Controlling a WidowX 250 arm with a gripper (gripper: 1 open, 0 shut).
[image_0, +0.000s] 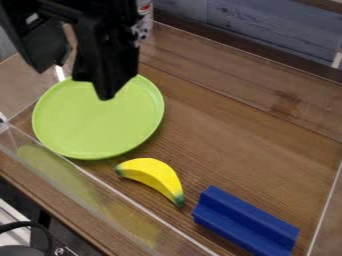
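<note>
The black body of my arm and gripper (80, 45) fills the upper left of the camera view, above a green plate (98, 130). Its fingertips cannot be clearly made out. A yellow banana (156, 175) with green tips lies below and right of the plate. A long blue block (245, 222) lies at the lower right.
The wooden table (241, 120) is otherwise clear right of the plate. A blue-grey wall (254, 30) borders it at the back. A clear strip runs along the near left edge, with a black cable at the bottom left corner. A can stands partly hidden at the top.
</note>
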